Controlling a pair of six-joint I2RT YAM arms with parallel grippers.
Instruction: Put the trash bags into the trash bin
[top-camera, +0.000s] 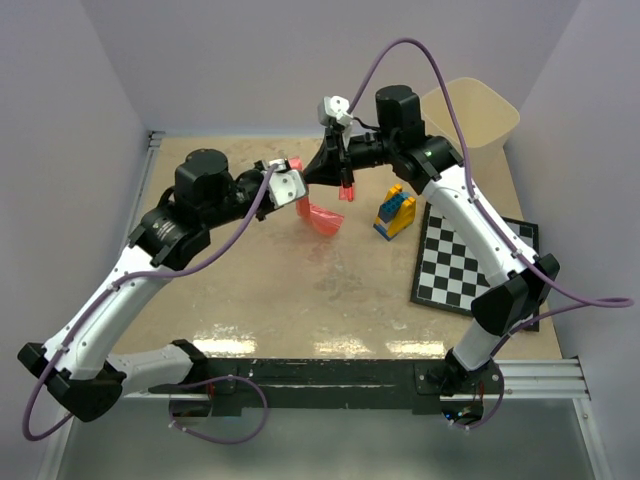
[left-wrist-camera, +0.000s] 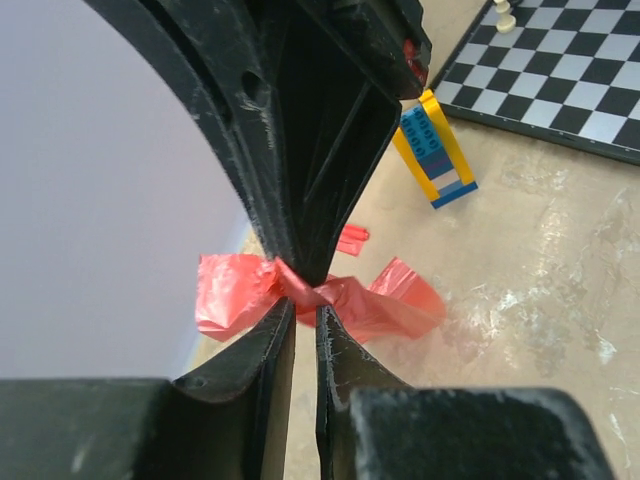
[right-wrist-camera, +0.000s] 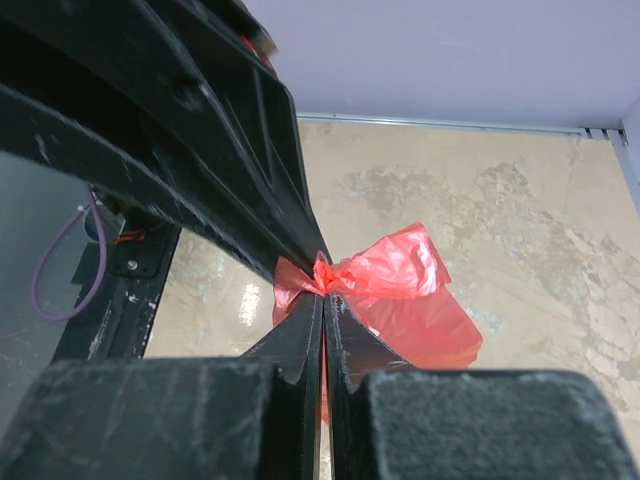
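Note:
A crumpled red plastic bag (top-camera: 325, 221) hangs where my two grippers meet over the middle of the table. My left gripper is shut; in its wrist view the bag (left-wrist-camera: 395, 305) is just beyond its tips, behind the other gripper's tip. My right gripper is shut on the bag's knotted part (right-wrist-camera: 390, 270). Whether the left fingers also pinch the bag is hard to tell. Flat red pieces (left-wrist-camera: 352, 238) lie on the table behind. The cream bin (top-camera: 470, 105) stands at the back right.
A yellow and blue toy (top-camera: 395, 212) stands right of the grippers. A checkered board (top-camera: 460, 265) with pale pieces lies at the right of the table. The left and front of the table are clear.

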